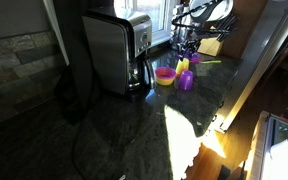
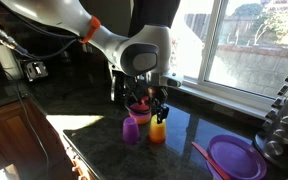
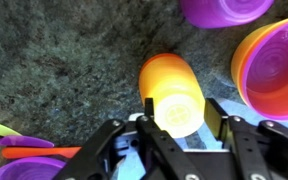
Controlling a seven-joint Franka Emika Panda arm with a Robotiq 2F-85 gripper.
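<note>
An orange-yellow cup [image 2: 158,130] stands on the dark counter in exterior view 2. My gripper is over it, pointing down, with its fingers apart on either side of the cup's pale, round top end. Whether either finger touches the cup is hard to make out. In exterior view 1 the yellow cup [image 1: 182,66] is under the arm, its upper part partly covered by the gripper. Close to it stand a purple cup [image 2: 131,130] and a pink-and-yellow bowl [image 3: 276,70].
A purple plate [image 2: 236,155] with a red utensil [image 2: 212,160] lies to one side. Behind the bowl are the coffee maker [image 1: 119,52] and the window [image 2: 254,45]. In exterior view 1, the near counter [image 1: 124,135] is clear.
</note>
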